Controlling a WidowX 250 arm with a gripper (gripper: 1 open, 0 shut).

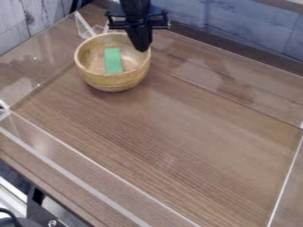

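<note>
My black gripper (140, 43) is at the top of the camera view, over the back right rim of a wooden bowl (112, 84), its fingers shut with nothing visible between them. Inside the bowl, toward its left middle, lies a green block (113, 60).
The wooden table (178, 142) is clear to the right of and in front of the bowl. A pale wall runs along the left, and a grey-blue wall (236, 27) stands at the back.
</note>
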